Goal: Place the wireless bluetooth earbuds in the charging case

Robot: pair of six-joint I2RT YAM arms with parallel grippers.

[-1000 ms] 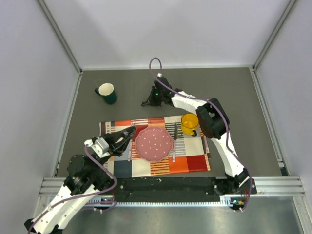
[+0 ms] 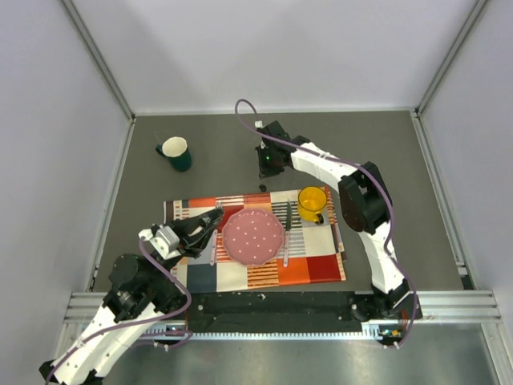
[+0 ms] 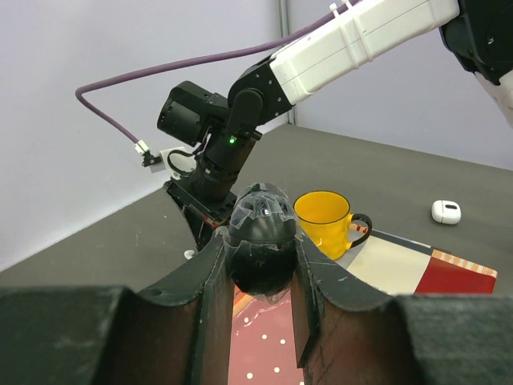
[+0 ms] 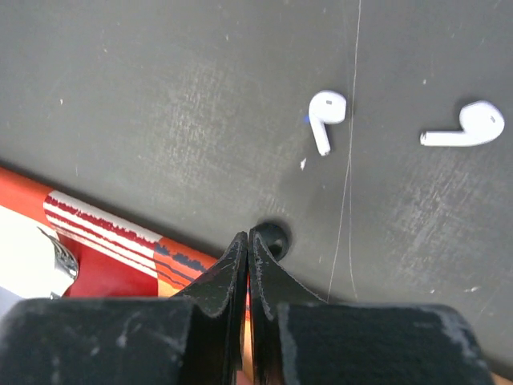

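Observation:
In the right wrist view two white earbuds, one upright in the middle (image 4: 327,108) and one to the right (image 4: 479,122), lie apart on the dark table. My right gripper is shut over a small black round object (image 4: 275,238), just below them, nothing visible between its fingers. In the top view it (image 2: 264,172) hangs above the back middle. The white charging case (image 3: 446,212) rests on the table at the right in the left wrist view. My left gripper is shut on a dark, tape-wrapped object whose identity is unclear, low at the front left.
A patterned mat (image 2: 304,269) holds a pink plate (image 2: 252,235), a knife, and a yellow mug (image 2: 313,200). A green mug (image 2: 176,152) stands back left. Bare table surrounds the earbuds.
The right arm has shifted right, its gripper turning to point more toward the front; the small black object now shows below it. The left arm is unchanged.

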